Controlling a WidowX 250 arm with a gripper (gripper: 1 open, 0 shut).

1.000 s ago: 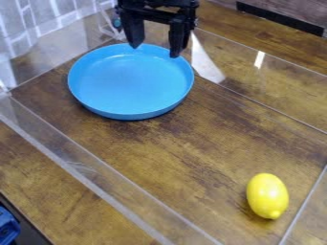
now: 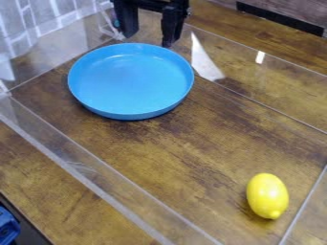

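Note:
My gripper (image 2: 149, 29) hangs at the top of the camera view, dark, with two fingers spread apart above the back of a round blue plate (image 2: 129, 84); nothing shows between them. The plate lies on the wooden table. A yellow lemon (image 2: 267, 196) rests near the lower right, well apart from the plate.
Clear plastic edges (image 2: 76, 163) run along the left and near side. Something blue (image 2: 7, 230) shows at the bottom left corner. A small white patch (image 2: 205, 62) is right of the plate. The middle of the wood is clear.
My gripper has shifted a little to the left and slightly up. The plate and lemon have not moved.

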